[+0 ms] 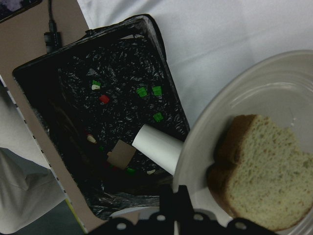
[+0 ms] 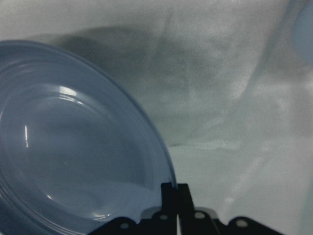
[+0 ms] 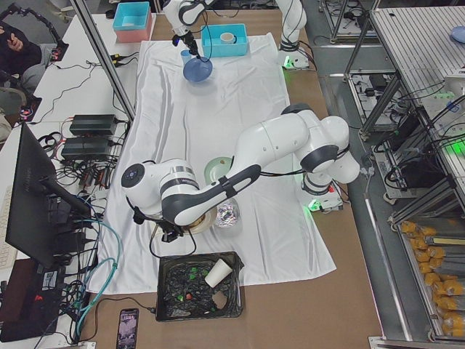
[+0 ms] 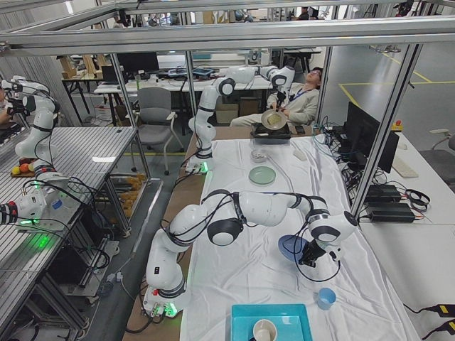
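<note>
My left gripper is shut on the rim of a beige plate (image 1: 259, 78) carrying a slice of bread (image 1: 269, 176), held up near a black lined bin (image 1: 73, 73). The bin holds a white cup (image 1: 156, 147), a cardboard piece (image 1: 122, 153) and small coloured bits. My right gripper is shut on the rim of a blue plate (image 2: 78, 147) at the far end of the cloth in the left camera view.
A green plate (image 4: 261, 174) and a foil-like container (image 3: 227, 212) lie on the white cloth. A blue cup (image 4: 326, 298) and a teal tray (image 4: 270, 312) with a cup are at the other end. Monitors and cables line one side.
</note>
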